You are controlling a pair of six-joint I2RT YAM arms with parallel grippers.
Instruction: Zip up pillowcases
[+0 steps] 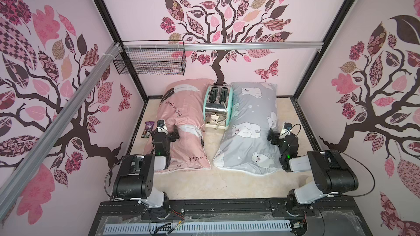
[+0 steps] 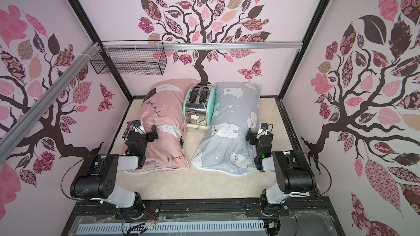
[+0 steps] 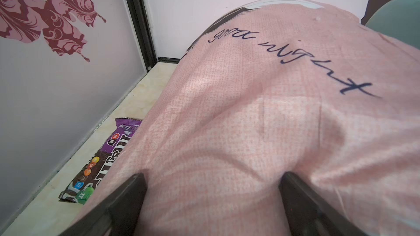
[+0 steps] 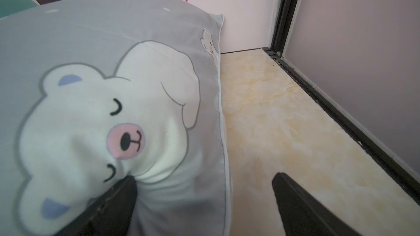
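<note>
A pink pillow (image 1: 179,104) printed "good night" lies on the left, a grey pillow (image 1: 245,104) with white bears on the right. My left gripper is open, both fingertips pressed against the pink cloth (image 3: 245,131). My right gripper is open over the right side of the grey pillow (image 4: 87,30), its left finger dimpling the bear print and its right finger over bare floor. A pale piped edge runs down that pillow's side between the fingers. I cannot make out a zipper on either pillowcase.
A mint toaster (image 1: 217,107) stands between the pillows. A candy packet (image 3: 100,161) lies left of the pink pillow. A wire basket (image 1: 150,59) hangs on the back rail. Bare floor (image 1: 236,183) shows at the front and along the right wall.
</note>
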